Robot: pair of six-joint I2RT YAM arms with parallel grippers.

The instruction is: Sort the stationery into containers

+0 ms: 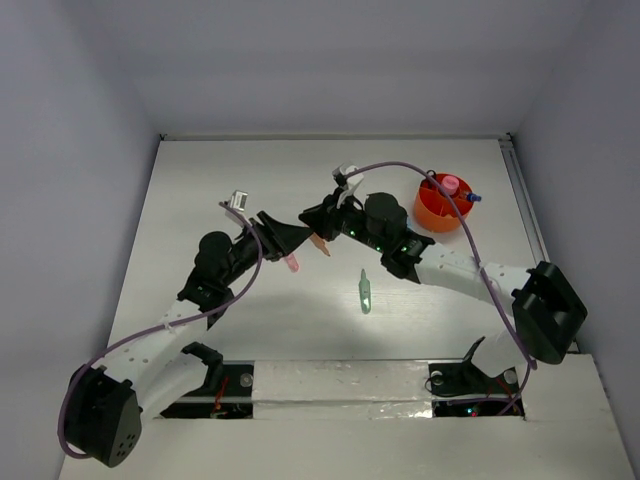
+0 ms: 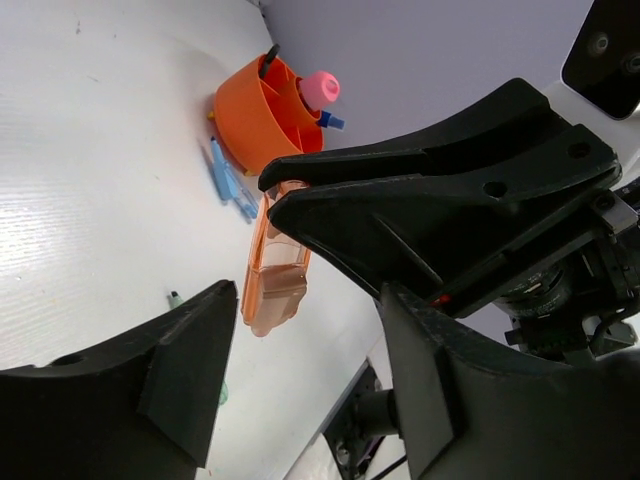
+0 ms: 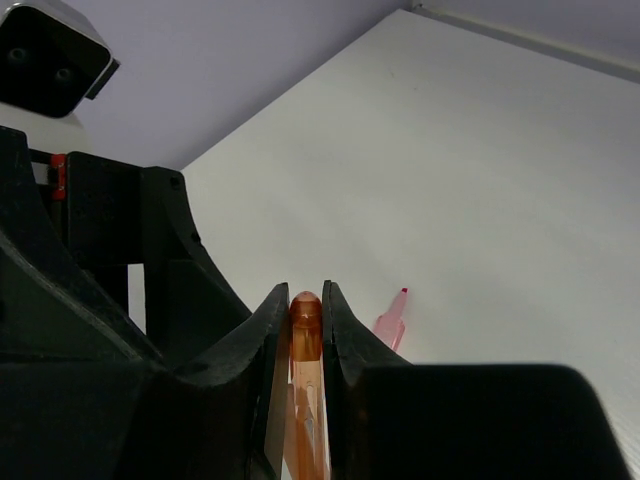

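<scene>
An orange translucent stationery piece [image 2: 275, 285] hangs from my right gripper, which is shut on its end. My left gripper [image 1: 298, 236] is open just beside it, facing the piece's free end in the left wrist view. A pink piece [image 3: 390, 322] lies on the table, partly hidden by my left arm from above. A green piece [image 1: 365, 292] lies near the front. The orange divided container [image 1: 437, 212] at the back right holds a pink item [image 2: 320, 90] and other stationery; blue pieces [image 2: 228, 180] lie beside it.
The white table [image 1: 200, 170] is clear at the back and left. Grey walls surround it, with a metal strip [image 1: 340, 390] along the back. Both arms reach over the middle, close together.
</scene>
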